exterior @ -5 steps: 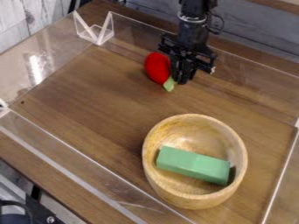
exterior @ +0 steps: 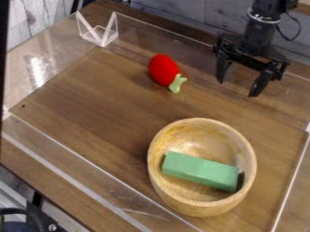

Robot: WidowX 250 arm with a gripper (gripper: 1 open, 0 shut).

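A red object with a pale green tip (exterior: 165, 71) lies on the wooden table at upper middle. My black gripper (exterior: 242, 67) is up and to the right of it, its fingers spread open with nothing visible between them. At the lower right a round tan bowl (exterior: 172, 192) holds a green block with a dark end (exterior: 200, 168).
A clear plastic piece (exterior: 100, 29) stands at the upper left corner. Clear low walls edge the table. The middle and left of the wooden surface (exterior: 85, 118) are otherwise bare.
My gripper has moved right, away from the red object, which now shows fully and lies at about the same place.
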